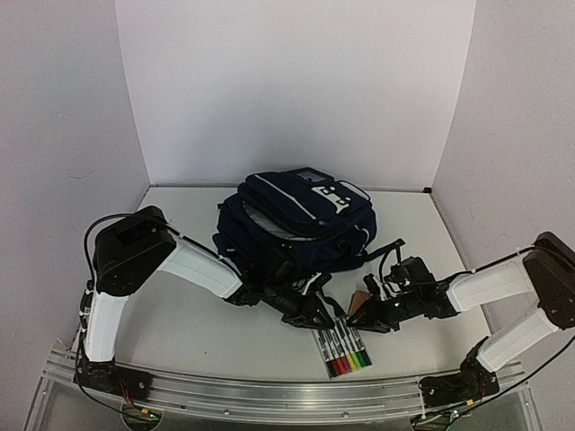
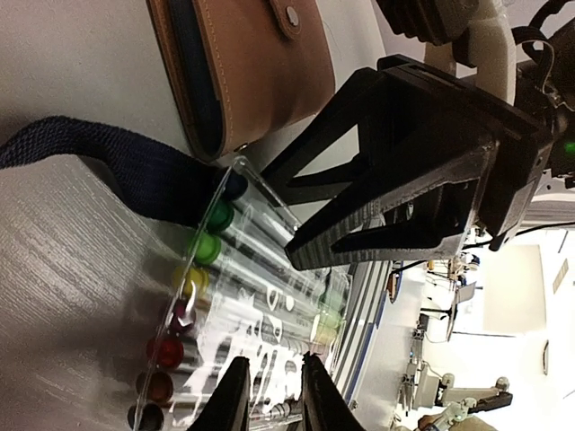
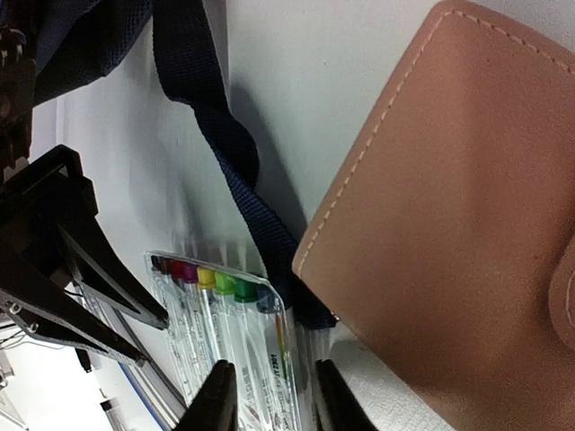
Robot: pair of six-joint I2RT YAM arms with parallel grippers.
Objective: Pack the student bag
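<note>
The clear case of coloured markers [image 1: 341,348] lies slanted near the front of the table, caps towards the front edge. A navy backpack [image 1: 301,215] stands behind it. My left gripper [image 1: 331,325] is at the case's left back part, its fingertips apart with the case beyond them in the left wrist view. At the case's right back corner is my right gripper; its fingers are apart, with the case's edge showing between them and no clear grip. A brown leather pouch [image 3: 449,197] with stitched edges lies just beyond the case.
A dark blue strap [image 3: 238,171] runs from the bag to the back of the marker case, beside the pouch. The two grippers stand close together. Bare table [image 1: 189,323] is free at the left.
</note>
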